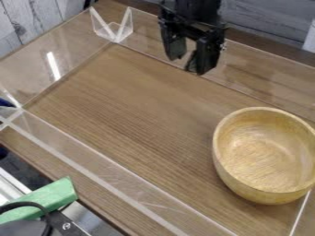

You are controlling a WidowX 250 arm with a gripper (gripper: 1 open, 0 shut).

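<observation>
My black gripper (192, 48) hangs at the top centre of the view, over the back of the wooden table (123, 111). Its fingers are open and point down, with a dark gap between them. I cannot make out anything held. A wooden bowl (264, 152) sits at the front right, well apart from the gripper.
A clear plastic stand (112, 27) is at the back left. A green object (37, 200) with black parts lies at the lower left corner, off the table edge. The middle of the table is clear.
</observation>
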